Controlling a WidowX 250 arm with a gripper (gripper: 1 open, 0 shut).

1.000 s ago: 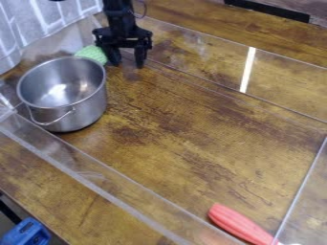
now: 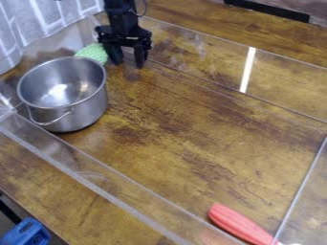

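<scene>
My black gripper [image 2: 122,42] is at the top left of the camera view, low over the wooden floor of the clear-walled enclosure, beside a green object [image 2: 92,53] behind a large steel pot [image 2: 67,96]. The dark fingers are small and blend into the dark wood, so whether they are open or shut, or touch the green object, is unclear.
A red-handled item [image 2: 236,222] lies at the bottom right. A blue object [image 2: 29,232] is outside at the bottom left. The middle and right of the wooden surface [image 2: 205,124] are otherwise clear. Transparent walls edge the area.
My gripper has shifted slightly over the last second, with its body a little more upright. The pot and red-handled item stay where they were.
</scene>
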